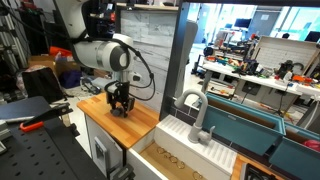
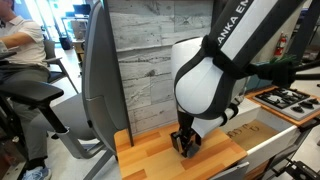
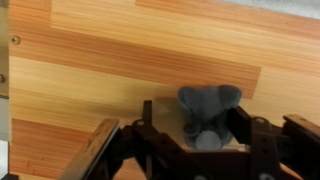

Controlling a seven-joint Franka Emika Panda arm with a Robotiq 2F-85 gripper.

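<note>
A small dark grey soft-looking toy (image 3: pixel 207 128) lies on the wooden tabletop (image 3: pixel 90 65) in the wrist view. My gripper is low over the wood with its fingers apart. The toy sits between them, close to the right finger, while bare wood shows between it and the left fingertip. Exterior view 2 has the gripper (image 2: pixel 186 146) pointing down at the board; there the toy is hard to tell from the dark fingers. A dark shape under the gripper (image 1: pixel 118 108) in exterior view 1 is too small to make out.
Beside the wooden top is an open white drawer (image 1: pixel 180 165), with a grey faucet (image 1: pixel 190 98) behind it. A teal box (image 1: pixel 235 125) stands farther right. A grey upright panel (image 2: pixel 104 70) rises at the board's left in exterior view 2. Much of the wood is clear.
</note>
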